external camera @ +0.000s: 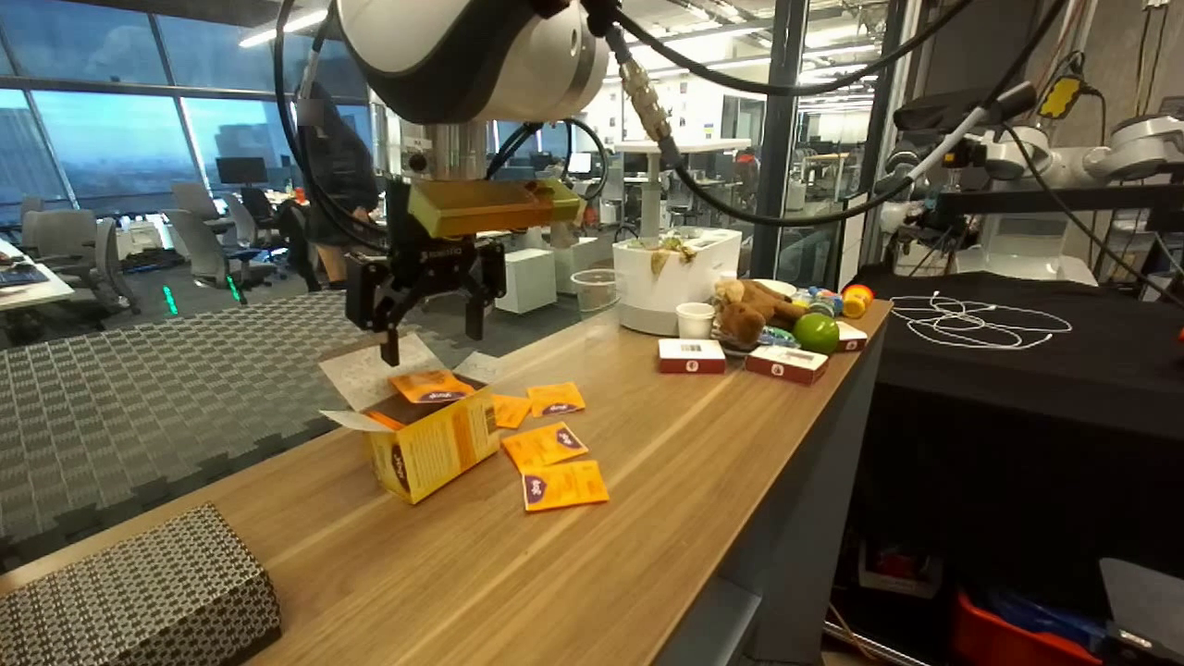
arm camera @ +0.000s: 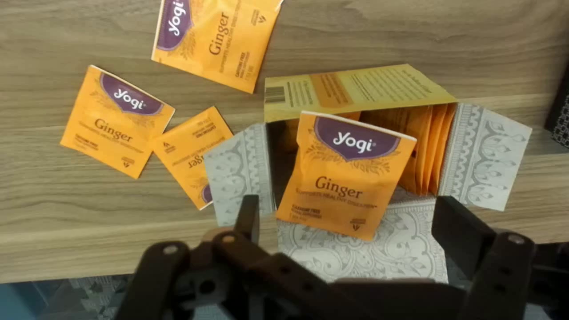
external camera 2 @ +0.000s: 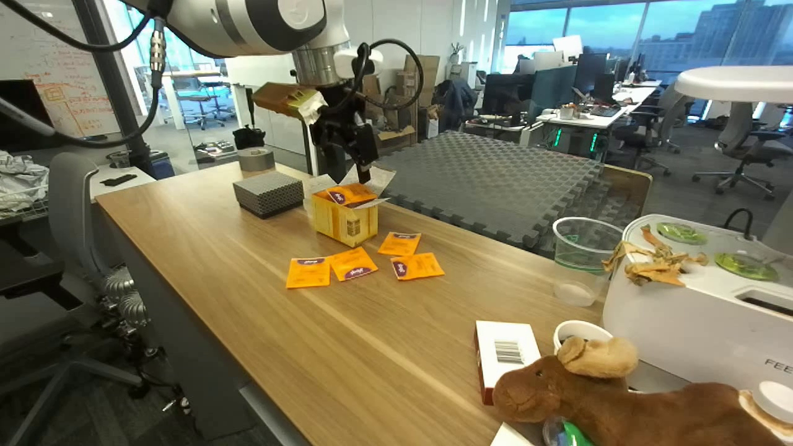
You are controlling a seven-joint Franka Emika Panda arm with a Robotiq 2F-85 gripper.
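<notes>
A yellow tea box (external camera: 446, 450) stands upright on the table with its flaps spread open. One orange Yogi Ginger sachet (arm camera: 344, 176) lies tilted across the box's mouth, partly over the back flap. Inside, more sachets (arm camera: 434, 149) stand packed at one side, while the other side looks dark. Several loose sachets lie flat beside the box, among them one with its label up (arm camera: 117, 122) and one at the front (external camera: 565, 487). Above the box hangs my gripper, open, its fingers apart and nothing between them. Clear air separates the fingertips from the tilted sachet in exterior view 1.
A black patterned box (external camera: 144, 588) sits near the table's left end. Red-and-white boxes (external camera: 691, 356), a plush moose (external camera 2: 595, 397), a clear cup (external camera 2: 583, 245) and a white appliance (external camera: 677, 277) crowd the other end. Bare wood lies between.
</notes>
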